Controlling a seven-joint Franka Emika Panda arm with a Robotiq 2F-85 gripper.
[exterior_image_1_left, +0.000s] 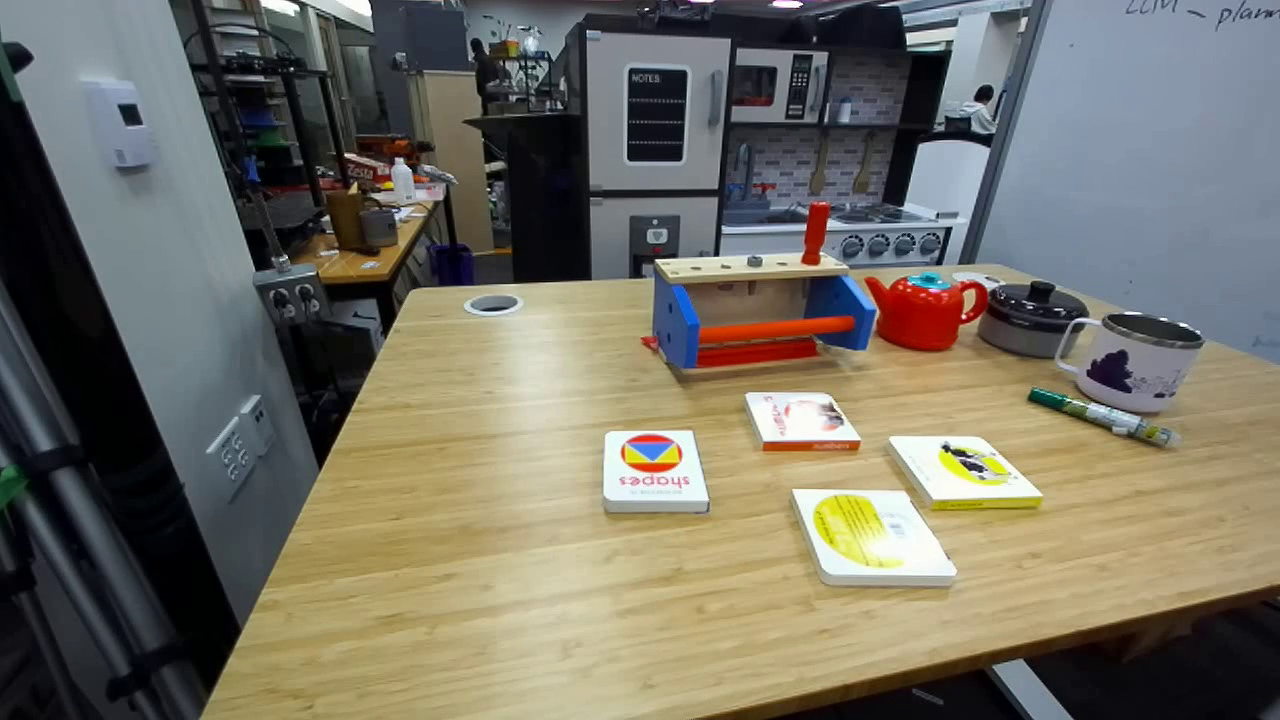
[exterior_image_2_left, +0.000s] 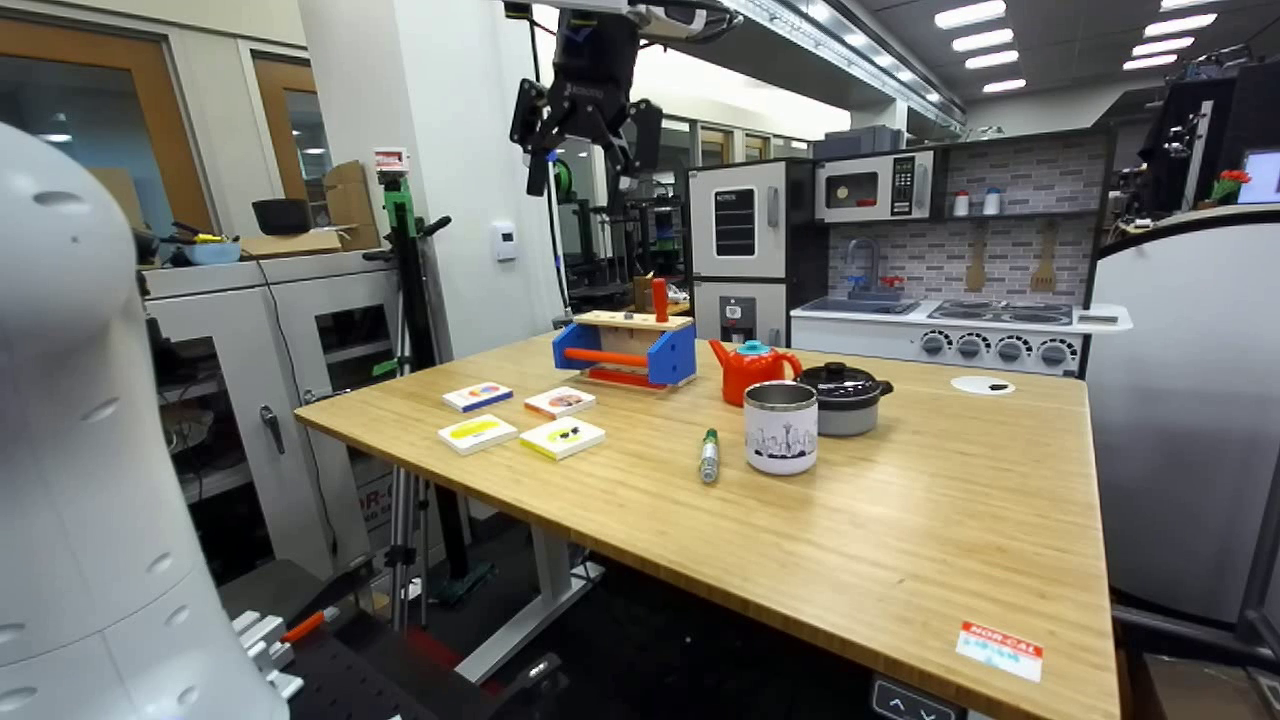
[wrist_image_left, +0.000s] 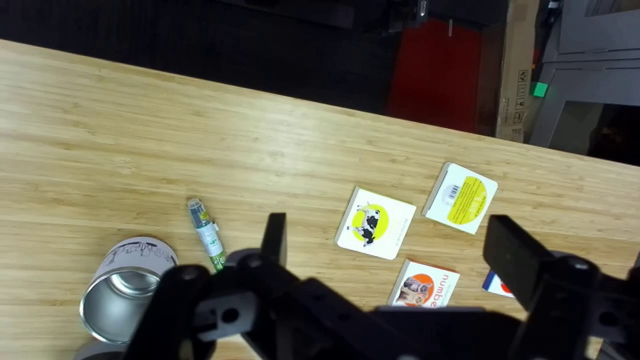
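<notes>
My gripper hangs high above the table, open and empty; in the wrist view its dark fingers stand wide apart. Four small board books lie flat and separate below: a shapes book, a numbers book, one with a cow and one showing a yellow circle. In the wrist view the cow book lies between the fingertips' directions, slightly beyond them, while the shapes book is mostly hidden behind a finger.
Behind the books stands a blue and wooden toy toolbox. A red teapot, a lidded pot, a mug and a green marker occupy the right side. Bare tabletop extends left of the books.
</notes>
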